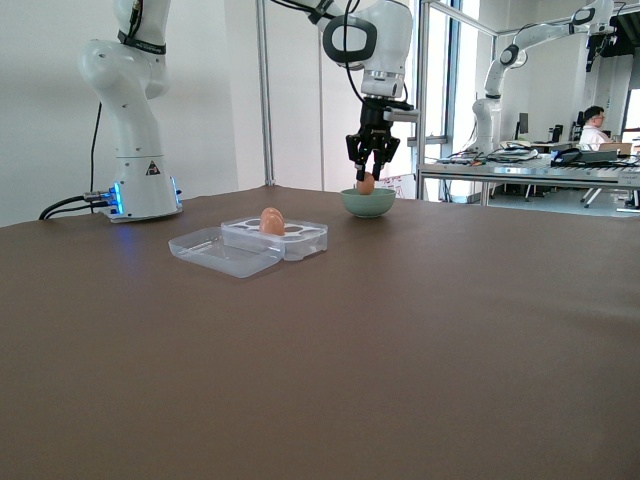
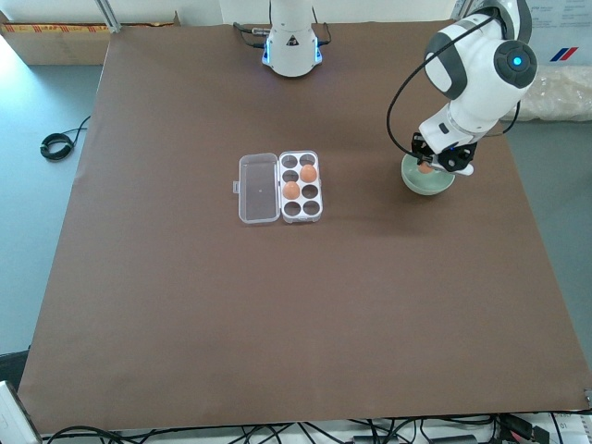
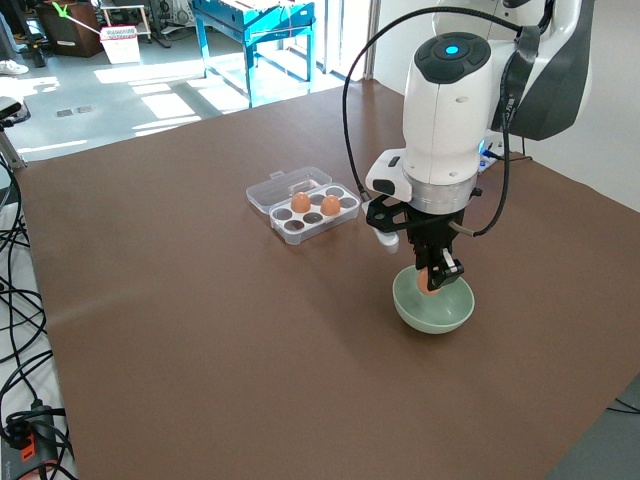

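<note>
My gripper [image 1: 368,168] hangs over a pale green bowl [image 2: 427,182] near the table's right side, with a brown egg [image 1: 367,185] at its fingertips, low inside or just over the bowl [image 3: 433,315]. Whether the fingers are closed on that egg is not clear. A clear plastic egg box [image 2: 301,207] with its lid [image 2: 259,189] open stands left of the bowl. Two brown eggs [image 2: 309,173] sit in its cups; the other cups are empty.
My arm's white base [image 2: 291,51] stands at the back of the brown table [image 2: 296,314]. The table's middle and front are clear. Cables run beyond the front edge.
</note>
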